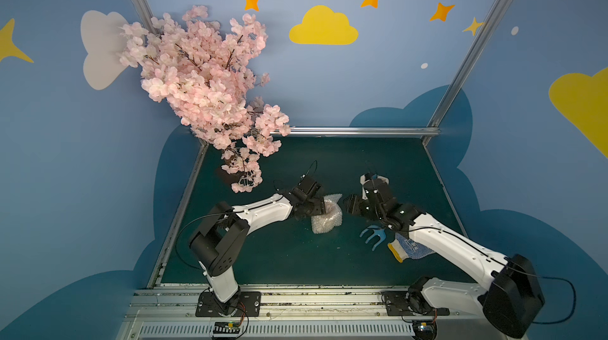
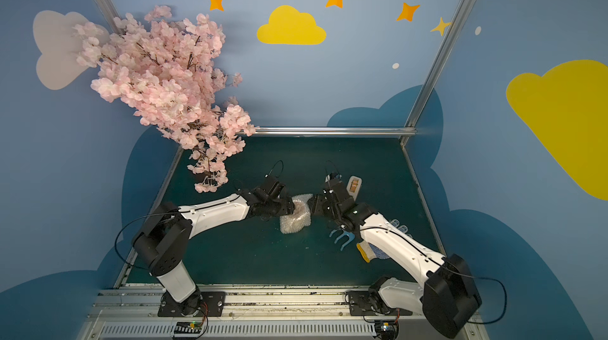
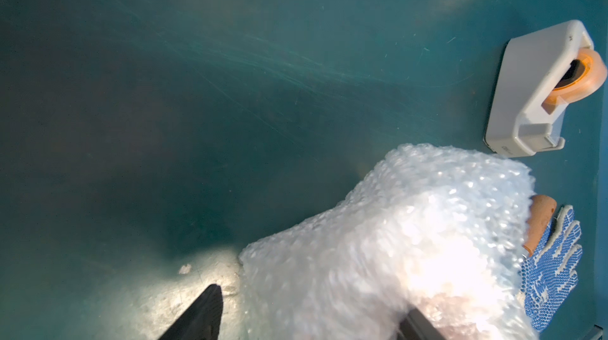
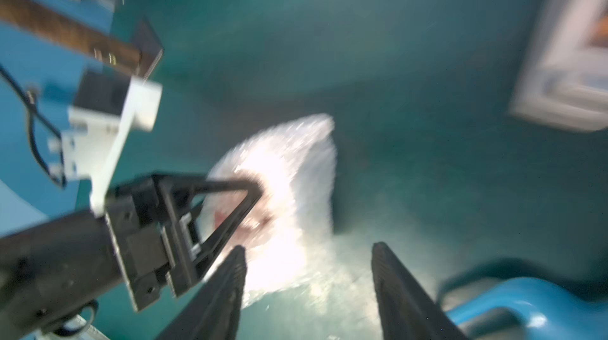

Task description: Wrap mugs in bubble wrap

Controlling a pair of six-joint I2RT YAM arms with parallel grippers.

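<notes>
A crumpled bundle of bubble wrap [image 1: 330, 219] sits in the middle of the green mat, with something pinkish showing through it in the right wrist view. My left gripper [image 1: 319, 207] is at the bundle's left side; in the left wrist view its fingers are apart, one partly hidden by the wrap, and whether they grip it is unclear. My right gripper [image 1: 353, 205] hangs just right of the bundle, open, with nothing between its fingers; its wrist view is blurred. Any mug inside cannot be clearly made out.
A white tape dispenser [image 3: 519, 105] stands back right. A blue fork tool [image 1: 373, 232] and a blue-yellow glove [image 1: 411, 248] lie at the front right. Pink blossom branches [image 1: 209, 86] overhang the back left. Mat at front middle is clear.
</notes>
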